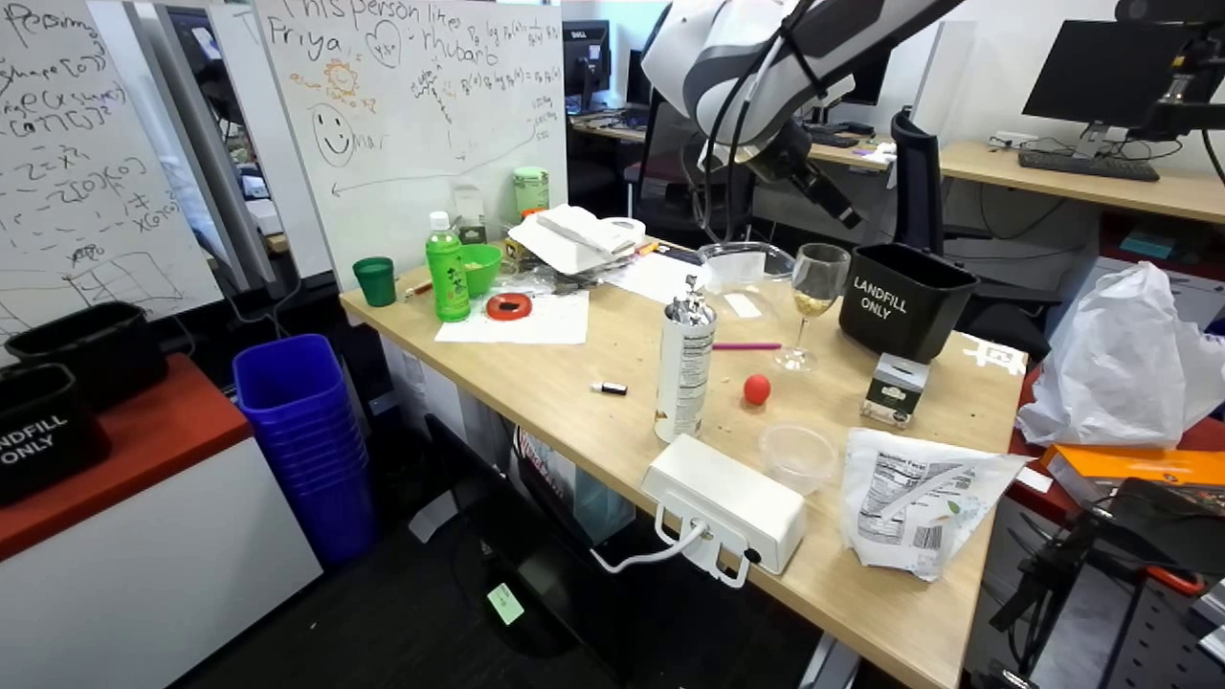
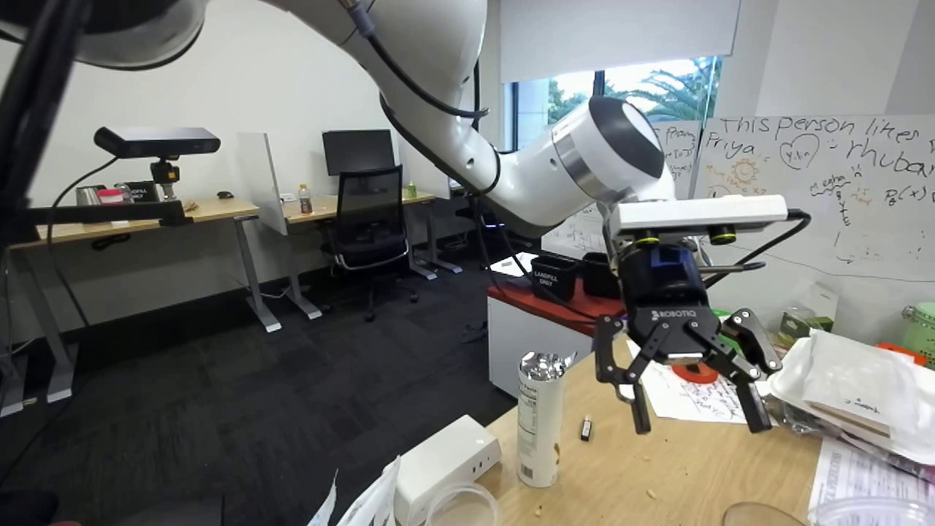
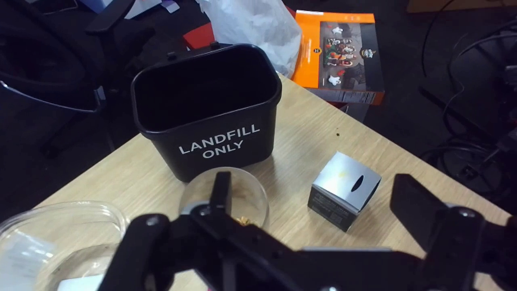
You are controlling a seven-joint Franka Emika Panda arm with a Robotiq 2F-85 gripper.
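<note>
My gripper [image 2: 701,425] hangs above the table with its fingers spread and nothing between them. In the wrist view, the small silver-topped box [image 3: 345,189] appears between the two fingers, though well beyond them. A wine glass [image 3: 225,194] shows partly behind the left finger; in the first exterior view the same glass [image 1: 817,293] stands upright with something pale in its bowl. Just behind it is the black bin marked "LANDFILL ONLY" [image 3: 218,140], whose dark inside shows no contents. A red ball [image 1: 757,389] rests near the table's middle.
A tall canister [image 1: 685,367], a white device [image 1: 729,500], a clear cup [image 1: 798,457] and a white pouch [image 1: 919,505] crowd the front edge. Containers and a green bottle [image 1: 448,270] stand at the far left end. Bare wood lies around the black marker [image 1: 610,388].
</note>
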